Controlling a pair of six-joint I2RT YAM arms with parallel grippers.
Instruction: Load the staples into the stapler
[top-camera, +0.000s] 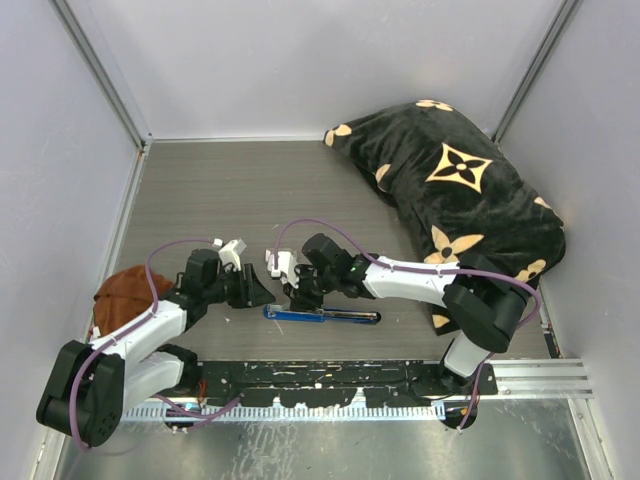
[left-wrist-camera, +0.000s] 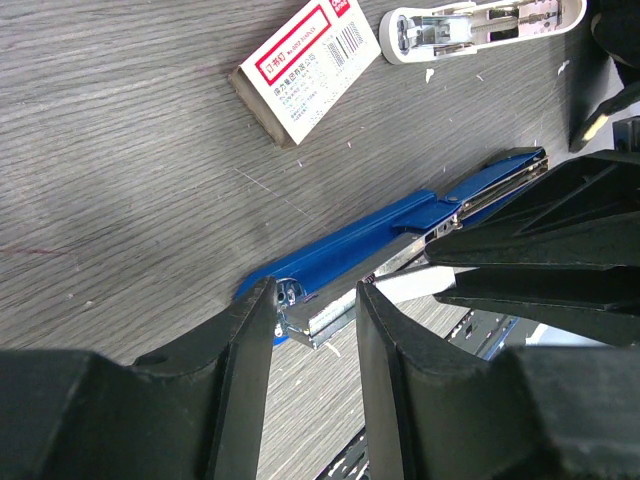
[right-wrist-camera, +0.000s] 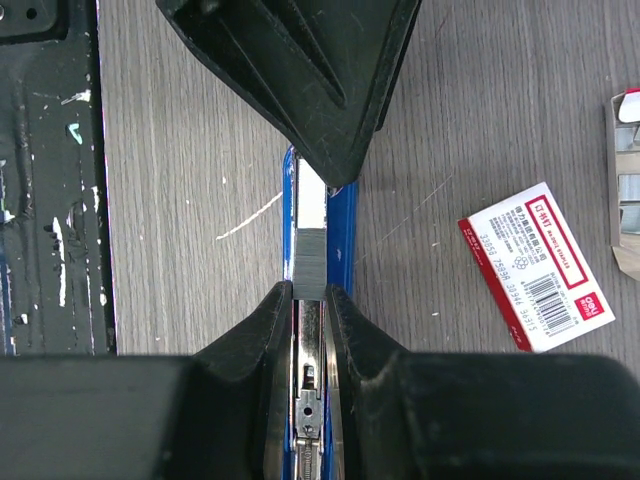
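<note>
The blue stapler lies opened flat on the table, its silver magazine exposed. My right gripper is above this magazine, shut on a short grey staple strip. In the left wrist view the strip looks pale and juts from the right fingers toward the stapler's front end. My left gripper stands open, its fingertips apart on either side of the magazine's front end as seen from its own camera. Whether they touch it, I cannot tell. How far the strip sits inside the channel is unclear.
A red and white staple box rests beside the stapler, with an open carton of staples near it. A brown cloth lies at the left; a dark patterned cushion fills the right. The table's back left is clear.
</note>
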